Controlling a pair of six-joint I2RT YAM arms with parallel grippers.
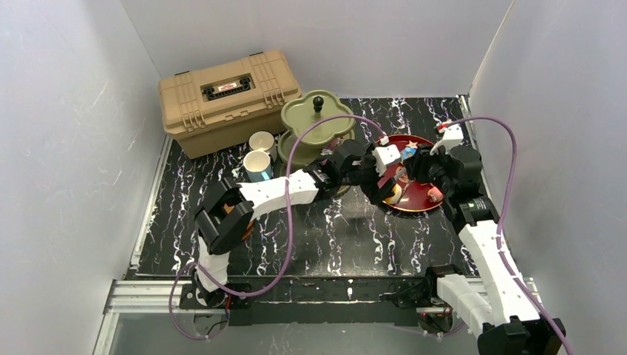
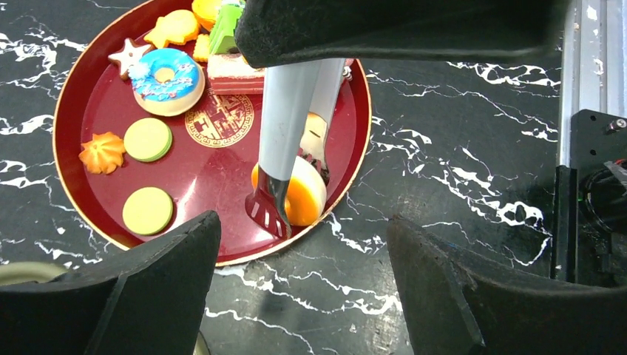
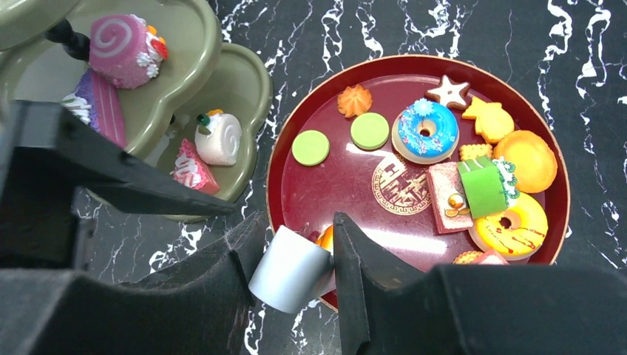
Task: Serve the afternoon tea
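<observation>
My right gripper [image 1: 421,166] holds grey tongs [image 2: 285,118] over the red tray [image 3: 355,185]; their tips are at an orange-and-white piece [image 2: 307,192] near the tray's rim. My left gripper is open above that area, nothing between its fingers. The tray also holds a blue donut [image 3: 414,133], green discs [image 3: 310,148], cookies and cakes. The tiered green stand [image 1: 318,115] holds cake rolls [image 3: 126,52] and slices.
A tan case [image 1: 229,111] stands at the back left, two mugs [image 1: 257,166] in front of it. Orange coasters are mostly hidden under my left arm. The front middle table [image 1: 347,244] is clear.
</observation>
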